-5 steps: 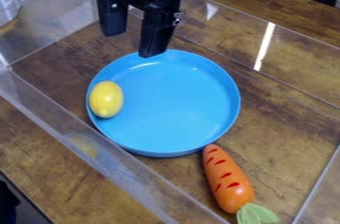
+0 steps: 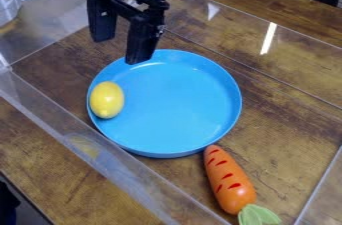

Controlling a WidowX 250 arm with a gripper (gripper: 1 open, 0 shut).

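A blue plate [image 2: 171, 109] lies in the middle of the wooden table, with a yellow egg-shaped object [image 2: 106, 99] resting on its left side. An orange toy carrot [image 2: 227, 179] with red marks and pale green leaves lies off the plate at the lower right. My black gripper [image 2: 120, 35] hangs at the top left, over the area behind the plate, its two fingers wide apart and nothing between them.
Clear transparent walls run along the left and front edges of the work area. Bare wood [image 2: 267, 89] is free to the right of the plate and behind it.
My gripper has moved a little to the left and downward in the view. The plate, the yellow object and the carrot have stayed where they were.
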